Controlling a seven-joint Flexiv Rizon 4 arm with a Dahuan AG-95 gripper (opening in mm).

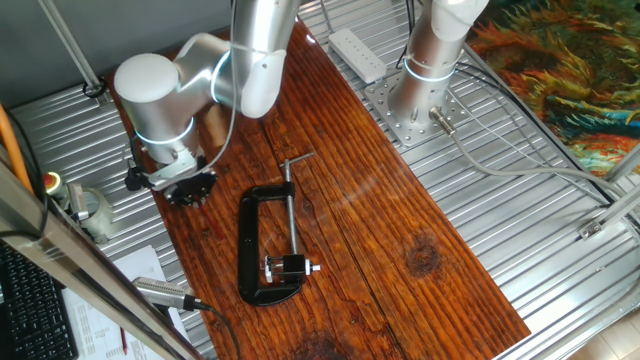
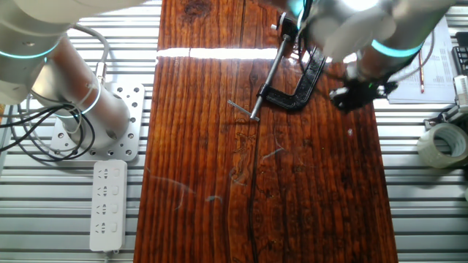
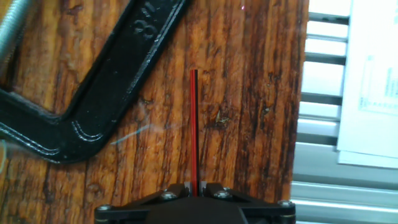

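In the wrist view a thin red-and-black pencil points straight out from my gripper, whose fingers are shut on its near end. Whether the far tip touches the wood cannot be told. A large black C-clamp marked 8" lies on the wooden board at the upper left of that view. Seen from outside, my gripper is over the board's left side, to the upper left of the clamp. In the second exterior view the gripper looks dark and blurred.
Most of the wooden board is bare. Papers, a keyboard and a tape roll lie beyond its edge. A power strip and my own silver arm base stand on the opposite side.
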